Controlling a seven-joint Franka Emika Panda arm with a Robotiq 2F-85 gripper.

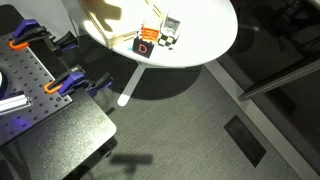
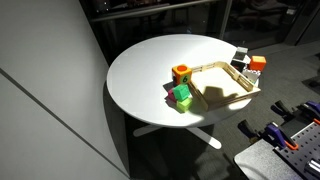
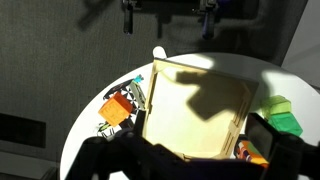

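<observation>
In the wrist view my gripper stands open, its two dark fingers wide apart at the lower left and lower right. Between and beyond them lies a shallow wooden tray, empty as far as it shows. Left of the tray sit an orange block and black-and-white patterned pieces. To its right are a green block, a lighter green block and a partly hidden orange-red block. Neither exterior view shows the gripper.
All of this stands on a round white table, whose left part is bare. An orange-and-yellow block is close to the tray's left side. A dark perforated base plate with orange and blue clamps lies apart from the table.
</observation>
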